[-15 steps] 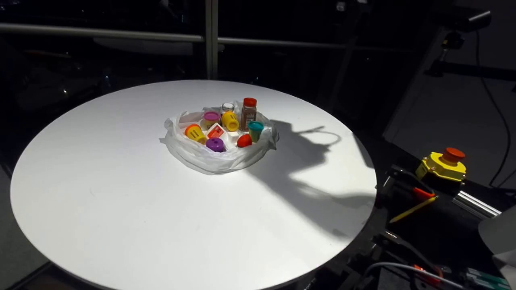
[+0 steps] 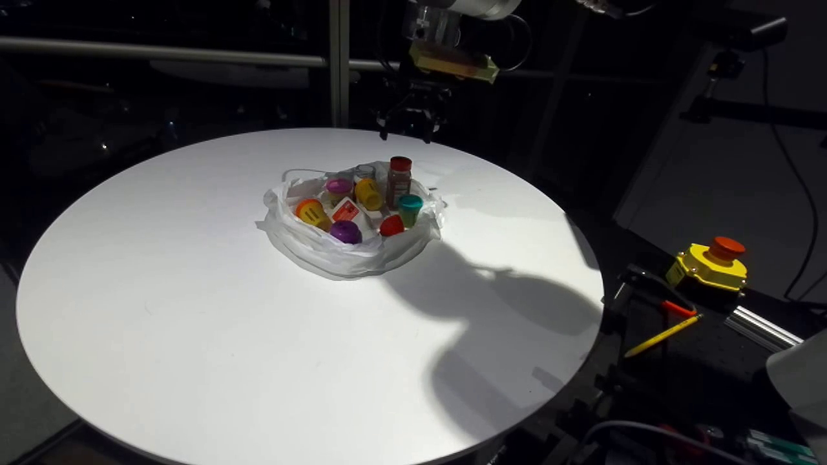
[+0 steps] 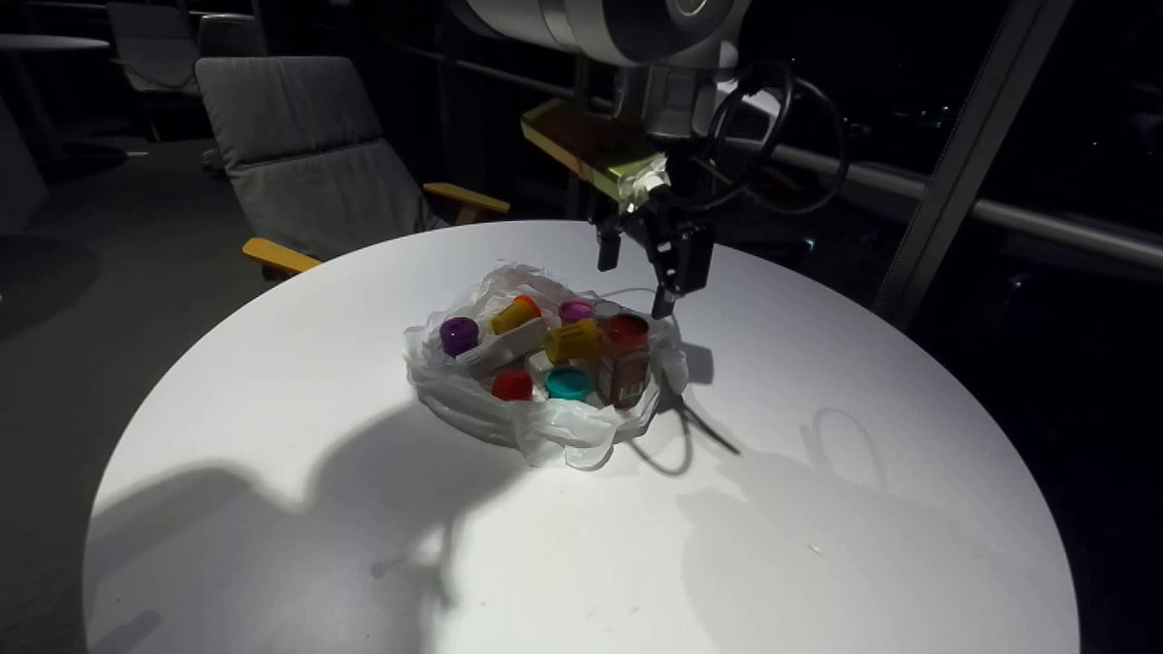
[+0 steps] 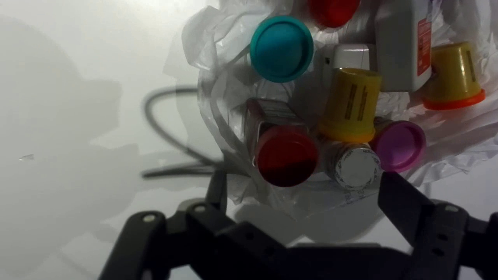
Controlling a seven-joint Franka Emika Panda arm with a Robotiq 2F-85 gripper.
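Observation:
On the round table, a crumpled white plastic bag (image 2: 333,259) lies spread open with several containers inside. A red-lidded jar (image 4: 286,156) stands upright at the bag's edge beside a yellow tub (image 4: 352,102) and a small jar with a pale round lid (image 4: 357,167). Also in the bag are a teal-lidded tub (image 2: 410,208), a red-topped item (image 3: 511,385), a purple item (image 3: 459,336), a pink-lidded tub (image 4: 400,145), an orange-lidded yellow tub (image 4: 451,74) and a white bottle (image 4: 402,42). Above the bag's edge hangs my gripper (image 3: 634,285), open and empty.
Most of the white table (image 2: 232,349) is bare around the bag. A grey chair (image 3: 294,142) stands behind the table's edge. To the right, off the table, sits a yellow box with a red button (image 2: 709,263).
My arm and gripper have come into exterior view 1, above the far side of the bag. The arm's shadow has shifted across the table; the containers lie where they were.

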